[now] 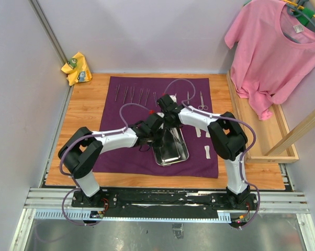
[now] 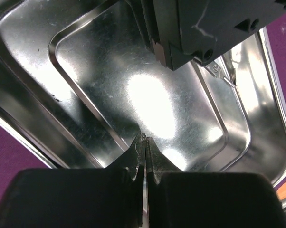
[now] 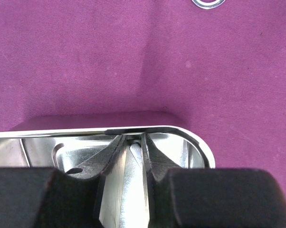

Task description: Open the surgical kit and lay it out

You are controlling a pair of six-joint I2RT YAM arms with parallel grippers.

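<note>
The steel tray (image 1: 170, 159) lies on the purple cloth (image 1: 121, 162), beneath both grippers. My left gripper is shut, nothing visible between its fingertips, over the tray's bare floor. My right gripper is part open at the tray's rim, around a flat metal piece (image 3: 133, 199) inside; whether it grips it cannot be told. In the left wrist view a hinged metal instrument (image 2: 219, 73) lies in the tray, partly hidden by the other gripper. Slim instruments (image 1: 132, 94) stand in a row along the back of the cloth, scissors (image 1: 202, 107) at its right.
Pale flat pieces (image 1: 207, 151) lie right of the tray. A wooden frame (image 1: 293, 146) with a hanging pink shirt (image 1: 272, 52) stands at the right. A yellow bag (image 1: 76, 68) sits at the back left. The cloth's front left part is clear.
</note>
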